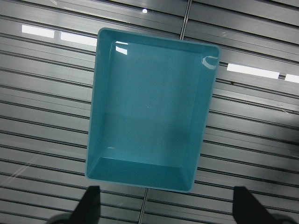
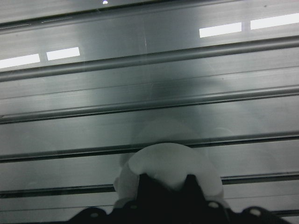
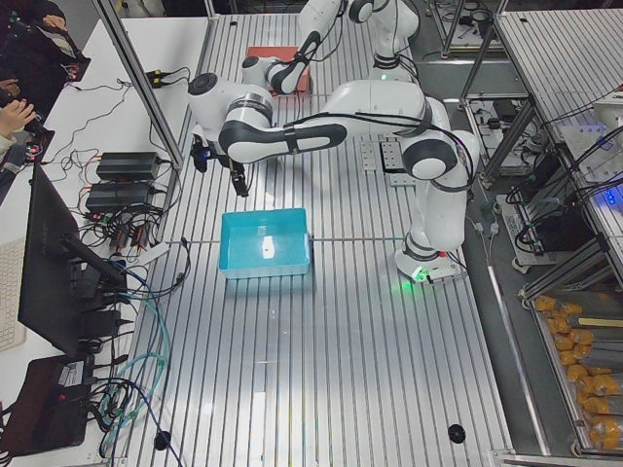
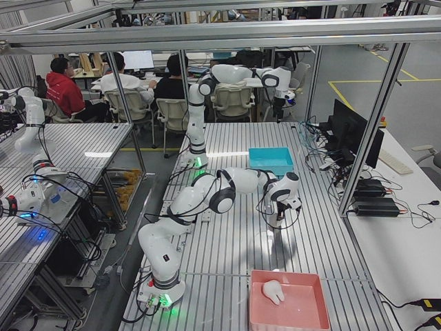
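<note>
The empty teal bin (image 1: 147,107) sits on the slatted table below my left gripper (image 3: 219,170), whose fingers stand open at the bottom of the left wrist view. My right gripper is shut on a white soft toy (image 2: 163,158), held above bare slats between the two bins in the camera right view. A pink bin (image 4: 289,321) at the near end of that view holds another white soft toy (image 4: 273,291).
A monitor (image 3: 49,263), power bricks (image 3: 127,167) and cables line the table's side, by an upright frame post (image 4: 362,179). The slats (image 3: 331,370) in front of the teal bin in the camera left view are clear.
</note>
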